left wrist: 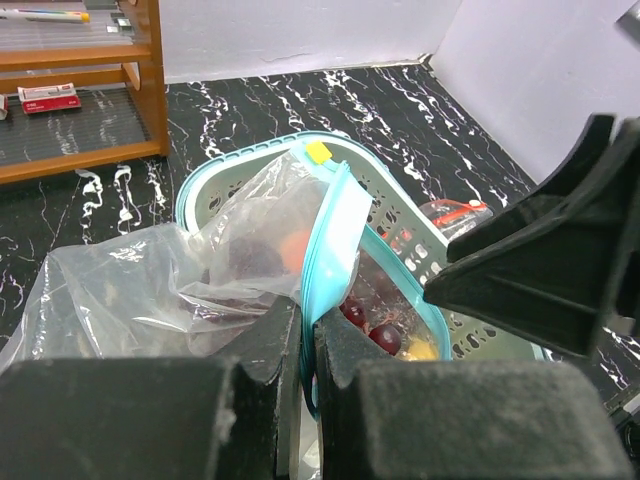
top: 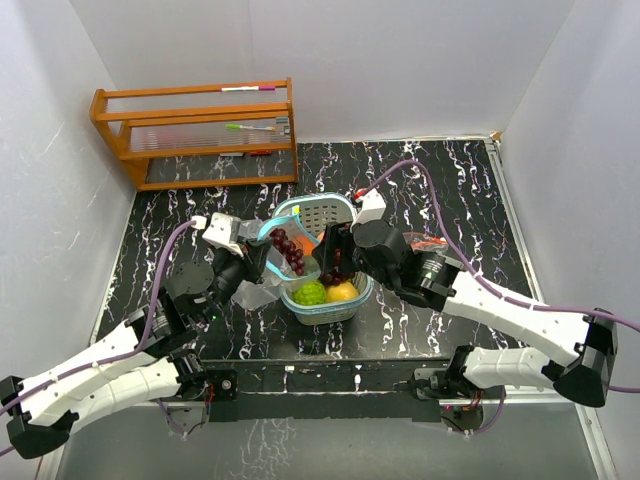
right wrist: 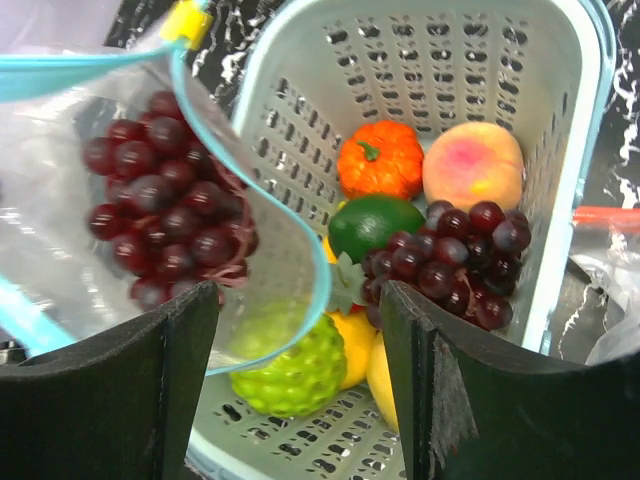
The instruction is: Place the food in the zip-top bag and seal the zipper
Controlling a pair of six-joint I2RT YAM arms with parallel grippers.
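The clear zip bag (top: 290, 250) with a light-blue zip rim (left wrist: 335, 235) stands gaping over the basket's left side. My left gripper is shut on a fold of that rim. Dark red grapes (right wrist: 165, 190) show inside the bag's mouth. My right gripper is open to the right of the bag, apart from it and empty. Below it in the basket lie a second bunch of grapes (right wrist: 450, 260), a green avocado (right wrist: 375, 225), a small pumpkin (right wrist: 380, 160), a peach (right wrist: 472, 165) and a bumpy green fruit (right wrist: 290, 365).
The pale green basket (top: 325, 313) stands mid-table. A wooden rack (top: 195, 185) occupies the back left. Another bag with a red-orange zip (left wrist: 465, 212) lies right of the basket. Bare black marbled tabletop shows at the far right.
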